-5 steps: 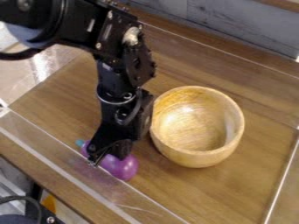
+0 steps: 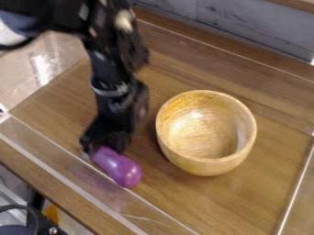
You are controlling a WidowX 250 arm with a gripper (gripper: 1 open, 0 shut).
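A purple toy eggplant (image 2: 119, 169) lies on the wooden table near its front edge, left of and in front of a round wooden bowl (image 2: 225, 147). My black gripper (image 2: 98, 145) is low over the table just behind the eggplant's upper end, blurred; whether anything is between its fingers cannot be made out. The bowl looks empty.
The wooden table (image 2: 258, 197) has free room to the right and behind the bowl. A grey wall runs along the back, and a metal edge strip crosses the front left.
My gripper has shifted slightly left and back from over the eggplant, and is now blurred. More of the eggplant shows.
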